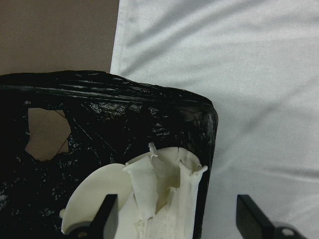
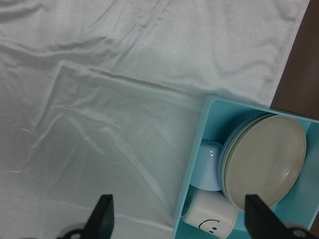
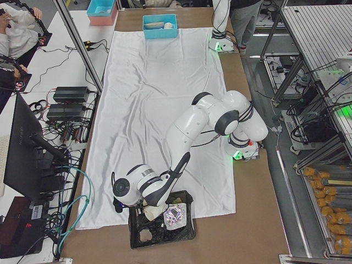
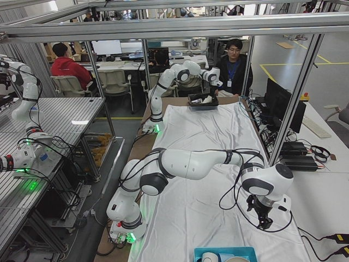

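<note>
My left gripper is open above a black bin (image 1: 99,94), at the near end of the cloth in the camera left view. Crumpled white paper cups (image 1: 149,186) lie in the bin beneath it; a silvery patterned packet (image 3: 175,218) lies there too. My right gripper hangs open at the other end, over a light blue crate (image 2: 209,102). This holds stacked plates (image 2: 264,159), a blue cup (image 2: 204,164) and a white mug with a drawn face (image 2: 212,211).
A white cloth (image 3: 154,82) covers the table, clear between bin and crate apart from the arms. Monitors (image 3: 22,148), black boxes and cables stand along one side. A metal frame post (image 3: 80,44) rises at the cloth's side. People sit beyond the bin.
</note>
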